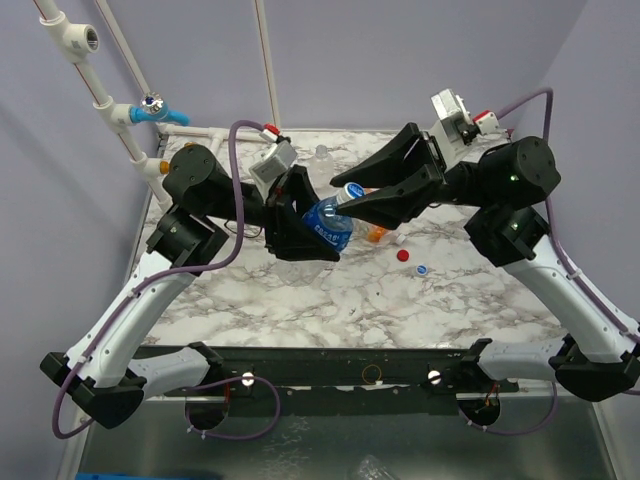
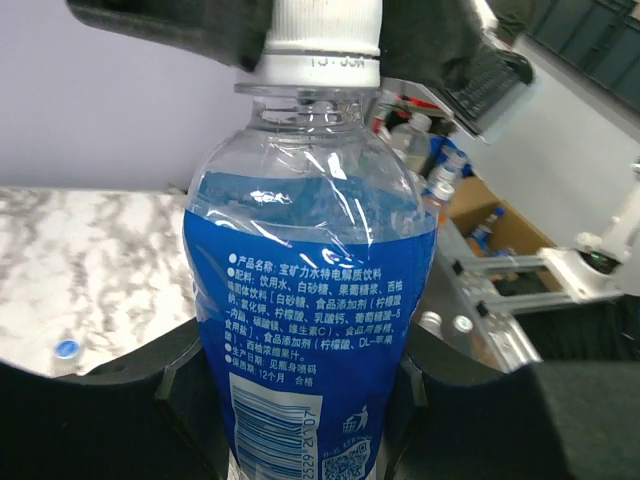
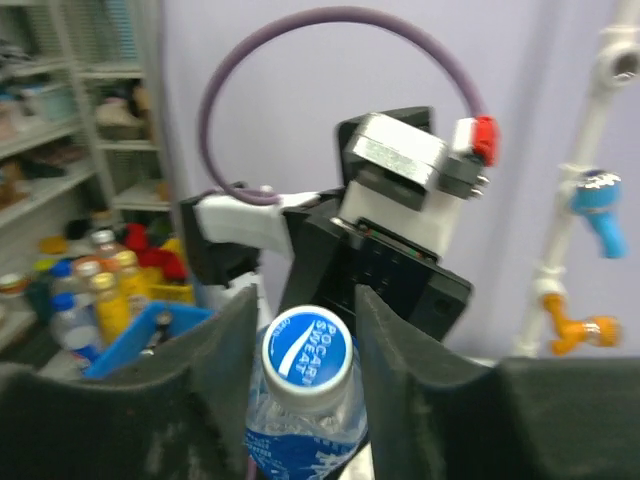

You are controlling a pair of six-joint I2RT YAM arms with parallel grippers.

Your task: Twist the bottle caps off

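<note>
My left gripper [image 1: 318, 222] is shut on a clear bottle [image 2: 300, 270] with a blue label, held tilted above the marble table. Its white cap sits on the neck, with a blue printed top in the right wrist view. My right gripper has its fingers [image 3: 235, 350] on both sides of that cap. They stand open, with only narrow slivers of space beside the cap; light contact on one side cannot be ruled out. The bottle's lower end is hidden behind the left fingers in the top view.
Behind the arms, an orange-labelled bottle [image 1: 377, 234] lies partly hidden, and a clear bottle [image 1: 321, 165] stands farther back. A red cap [image 1: 403, 255] and a blue cap [image 1: 421, 270] rest on the table. The table's front [image 1: 340, 320] is clear.
</note>
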